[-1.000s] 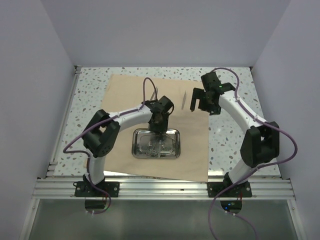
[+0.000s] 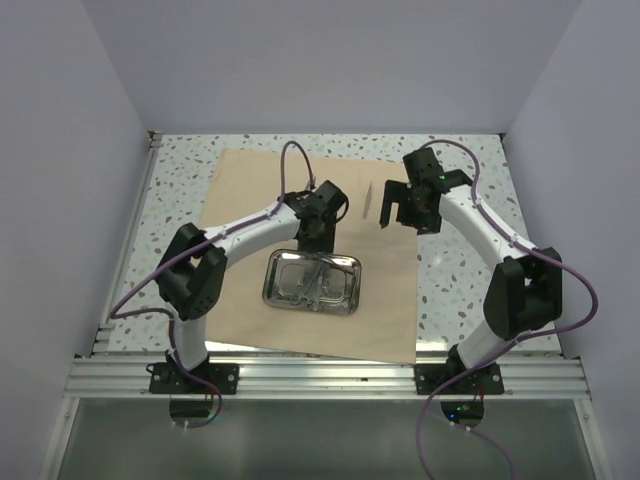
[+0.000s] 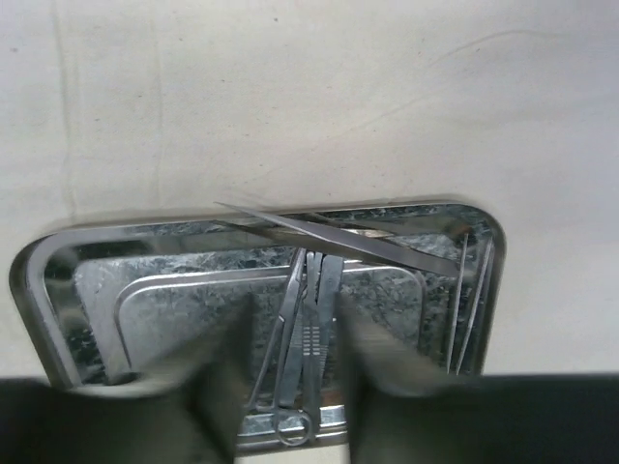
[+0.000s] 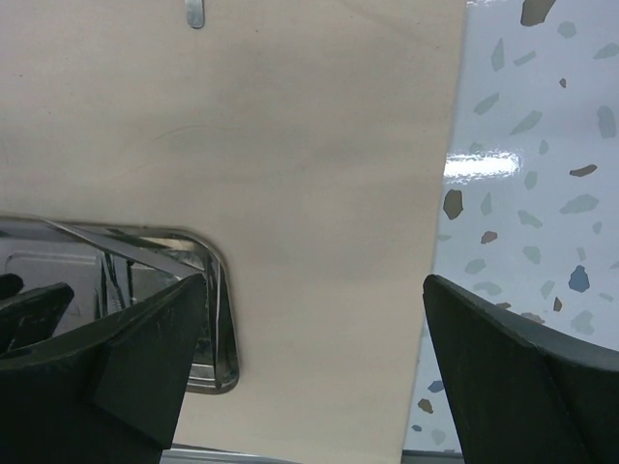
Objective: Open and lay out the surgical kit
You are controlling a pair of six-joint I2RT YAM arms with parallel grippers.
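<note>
The steel tray point(image 2: 358, 283) lies on the beige cloth, holding several slim metal tools. In the left wrist view, a ring-handled tool point(image 3: 293, 426) and narrow handles lie front to back, with pointed tweezers point(image 3: 387, 249) slanting across the far rim. Thin pieces point(image 3: 471, 314) rest at the tray's right end. Over the tray's far edge hovers my left gripper point(image 2: 318, 246), its blurred fingers point(image 3: 221, 387) apart and nothing visibly gripped. My right gripper stands open and empty above the cloth, right of the tray. One slim tool point(image 2: 367, 200) lies on the cloth behind the tray.
Bare cloth point(image 2: 385, 300) spreads right of the tray and in front of it. Speckled tabletop point(image 2: 455, 290) borders the cloth. Another slim tool behind the left gripper is mostly hidden in the top view.
My left arm has shifted slightly left and away from the tray's middle. The tools in the tray sit slightly differently. My right arm is nearly still.
</note>
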